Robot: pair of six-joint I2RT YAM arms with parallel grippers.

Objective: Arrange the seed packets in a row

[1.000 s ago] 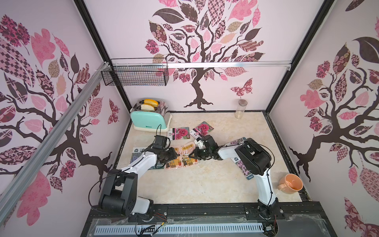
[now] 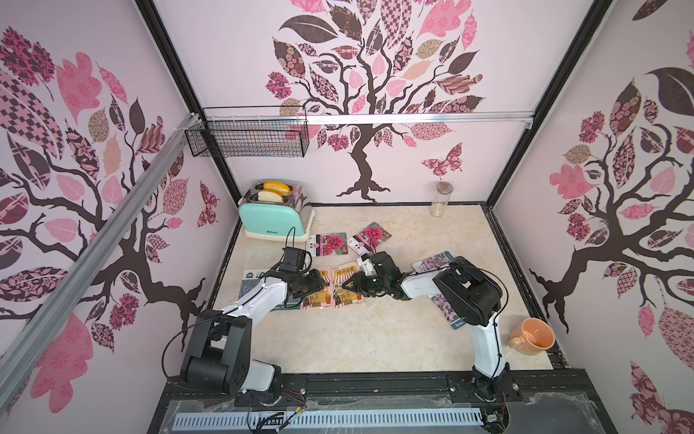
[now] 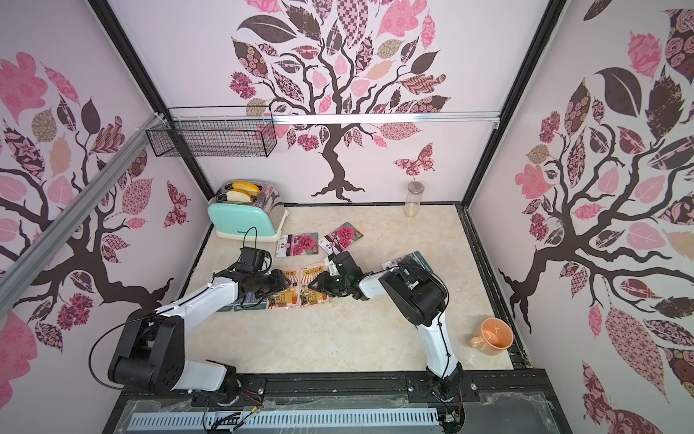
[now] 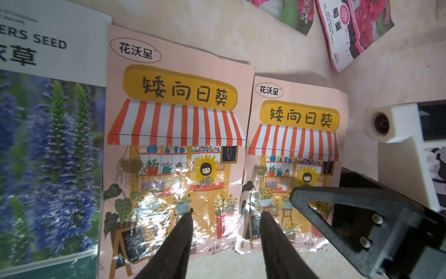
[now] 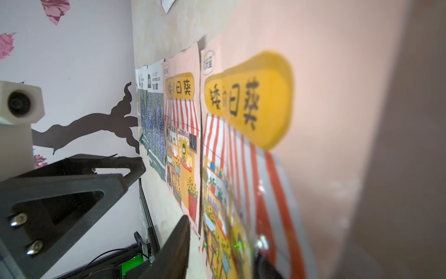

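Two pale pink sunflower seed packets lie side by side: the left one (image 4: 181, 74) flat and the right one (image 4: 297, 88) with its right side bent up between my right gripper's fingers, edges nearly touching, tops roughly level. Left of them lies a blue-flower packet; another overlaps behind it in the right wrist view. Over the left sunflower packet's lower part, my left gripper is open and holds nothing. My right gripper stands low at the right sunflower packet, the packet's right edge lifted slightly off the table. Two pink-flower packets (image 2: 330, 243) (image 2: 371, 235) lie behind the row, the right one slanted.
More packets (image 2: 449, 311) lie at the right, partly under the right arm. A turquoise toaster (image 2: 271, 220) stands back left, a glass jar (image 2: 441, 199) back right, an orange mug (image 2: 532, 336) front right. The front middle of the table (image 2: 376, 340) is bare.
The right sunflower packet has settled flatter. My left arm is nearly still.
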